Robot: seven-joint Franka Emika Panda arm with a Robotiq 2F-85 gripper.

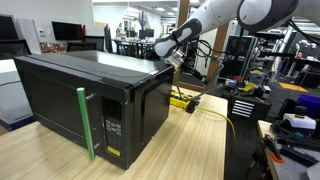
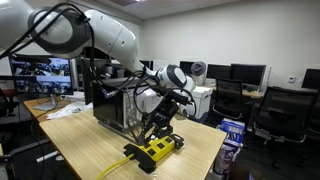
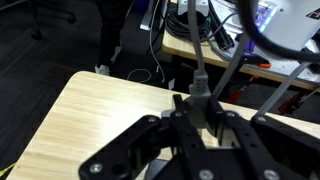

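In the wrist view my gripper is shut on a slim grey thing (image 3: 199, 84), which runs up from between the dark fingertips towards the top edge of the picture. This thing is a power plug on a grey cord. Light wooden tabletop (image 3: 95, 105) shows below and to the left of the fingers. From the side, my arm (image 2: 166, 98) reaches over the table, with a yellow-and-black item (image 2: 165, 150) lying on the wood below it. The held thing is too small to make out in either exterior view.
A large black microwave (image 1: 115, 133) with a green strip (image 1: 86, 124) takes up the left of the table. A yellow cable (image 1: 231, 126) trails across the right side. The wood in front of the microwave (image 1: 185, 150) is bare. Black office chairs (image 2: 270, 118) stand behind.
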